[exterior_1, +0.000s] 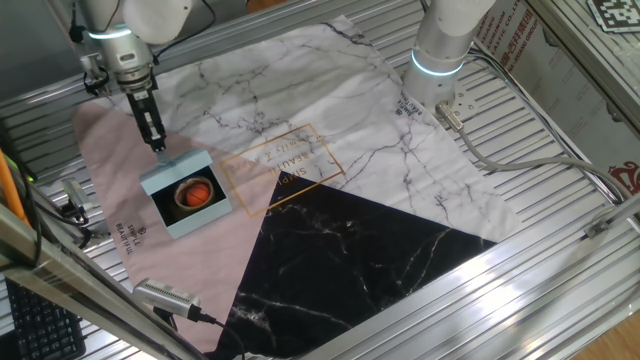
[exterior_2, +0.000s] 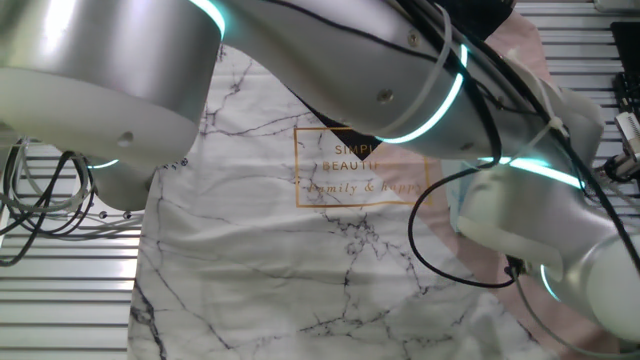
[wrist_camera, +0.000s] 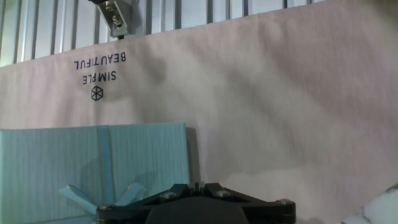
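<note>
A light-blue box (exterior_1: 188, 228) stands open on the pink part of the cloth. Inside its dark interior lies an orange ball (exterior_1: 197, 195) in a round, tan-rimmed holder. The lid (exterior_1: 176, 171) is raised along the far side; the wrist view shows the ribboned blue face (wrist_camera: 50, 162) with a bow (wrist_camera: 102, 198). My gripper (exterior_1: 160, 149) points down just behind the lid's far edge; whether they touch I cannot tell. Its fingertips meet near the right edge of the blue face in the wrist view, with nothing visible between them. In exterior view 2 the arm hides the gripper and most of the box.
A marble-patterned cloth (exterior_1: 385, 270) covers the slatted metal table, with free room to the right of the box. The arm's base (exterior_1: 432, 85) stands at the back right. A metal camera-like device (exterior_1: 167, 298) with a cable sits at the front left, beside a frame bar (exterior_1: 75, 285).
</note>
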